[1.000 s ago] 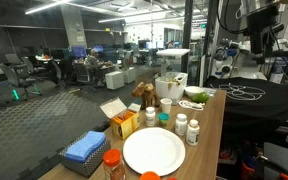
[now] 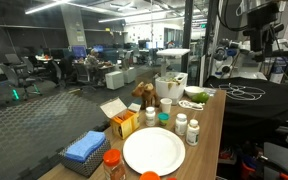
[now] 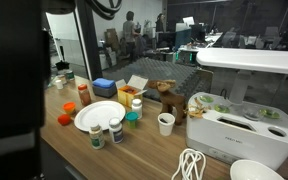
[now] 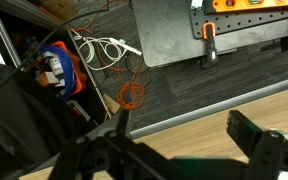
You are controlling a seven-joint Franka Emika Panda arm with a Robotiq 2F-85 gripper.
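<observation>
In the wrist view, my gripper stands open, its two dark fingers wide apart at the bottom, with nothing between them. Beneath it are the floor and a strip of wooden table edge point(image 4: 209, 122). A white plate point(image 2: 154, 150) lies on the wooden table, with white-lidded bottles point(image 2: 193, 132) and a green-topped jar point(image 2: 164, 119) beside it. A blue box point(image 2: 84, 147) and an orange open carton point(image 2: 123, 123) stand near the table's far edge. Orange jars point(image 3: 84, 95) are grouped by the plate.
A brown plush toy point(image 3: 171, 99) and a white cup point(image 3: 166, 124) stand behind the bottles. Coiled white cable point(image 3: 190, 163), a white bowl point(image 3: 254, 171) and a large white appliance point(image 3: 242, 132) take up the other end. Some bare tabletop point(image 3: 149, 153) shows between.
The arm at the upper right of exterior view 1 has shifted slightly. The objects on the table look unmoved.
</observation>
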